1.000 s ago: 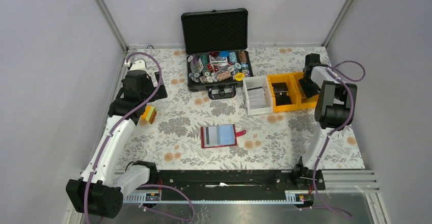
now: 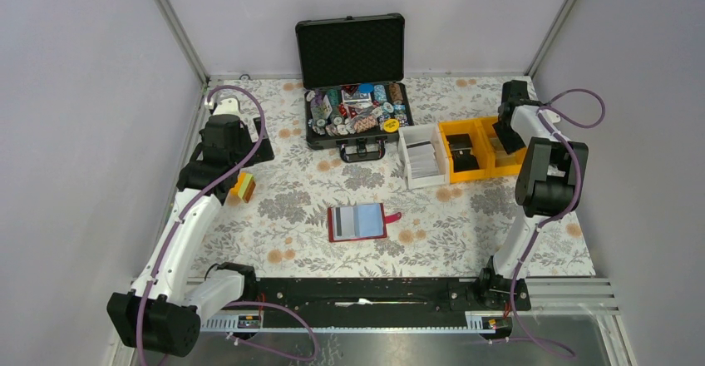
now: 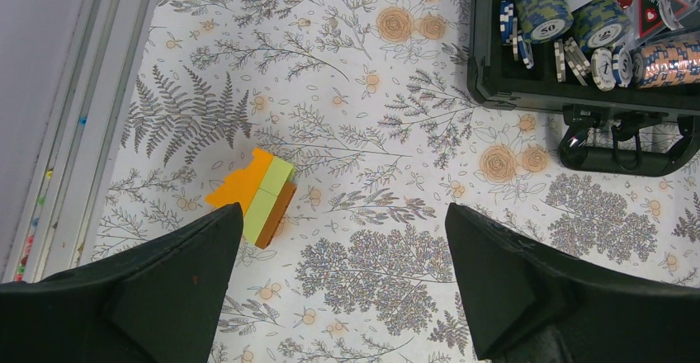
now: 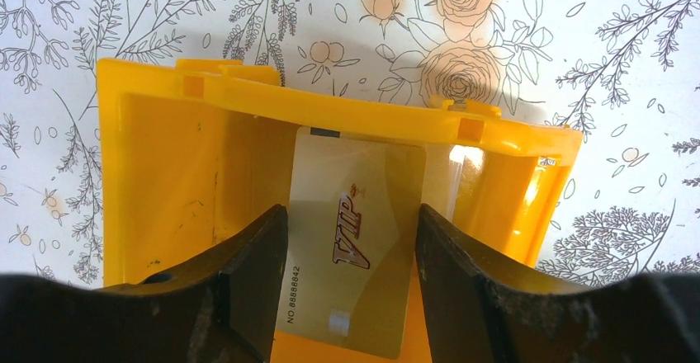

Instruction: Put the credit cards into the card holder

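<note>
The card holder [image 2: 357,222], a red-edged booklet with clear and bluish pages, lies open on the table's front middle. Inside the rightmost yellow bin, a gold VIP card [image 4: 357,202] rests near the far wall. My right gripper reaches into that bin, its fingertips apart at the card's two long edges; whether they press on it does not show. Black cards [image 2: 463,158] lie in the neighbouring yellow bin and pale cards [image 2: 424,160] in the white bin. Far to the left, my left gripper hangs open above the table with nothing between its fingers.
An open black case [image 2: 361,140] of poker chips stands at the back middle. A small orange and green block [image 3: 266,198] sits below my left gripper. The three bins form a row; the yellow rim [image 4: 347,114] stands close to my right fingers. Table around the holder is clear.
My right gripper has moved a little rightward and upward, inside the bin. The bins have slid very slightly right. The left arm has kept still.
</note>
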